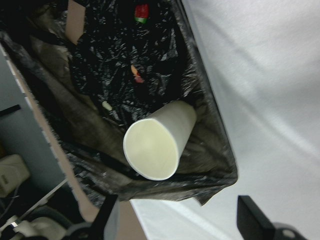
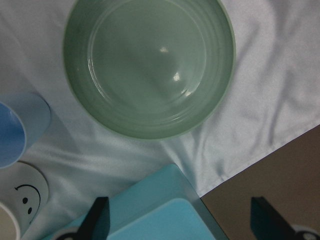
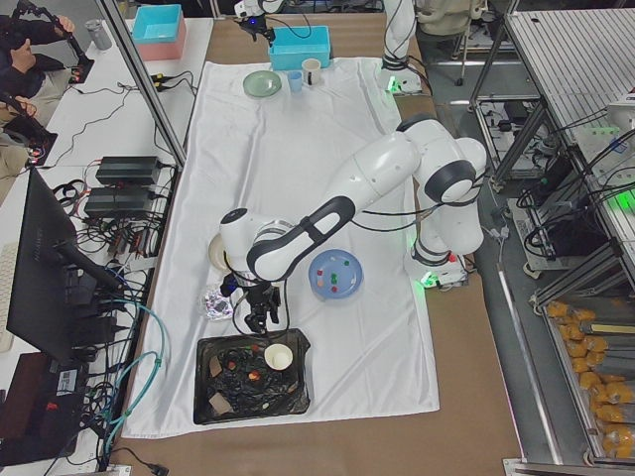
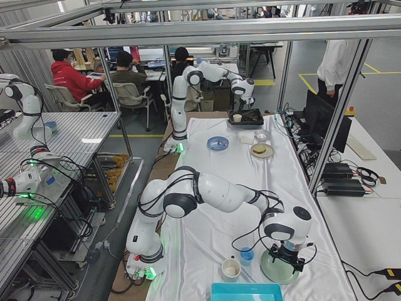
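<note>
A white cup (image 1: 177,130) stands upright in the black-lined tray (image 1: 215,145), among scraps. My left gripper (image 3: 262,319) hangs above the tray's back edge, open, with nothing between its fingers in the left wrist view. At the other end of the table my right gripper (image 4: 291,260) is over a green plate (image 2: 149,65), open and empty.
A blue plate (image 3: 334,274), a cream plate (image 4: 262,151) and a crinkled clear item (image 3: 218,302) are near the tray. A blue cup (image 2: 27,122), smiley mug (image 2: 27,197) and turquoise bin (image 2: 155,190) surround the green plate.
</note>
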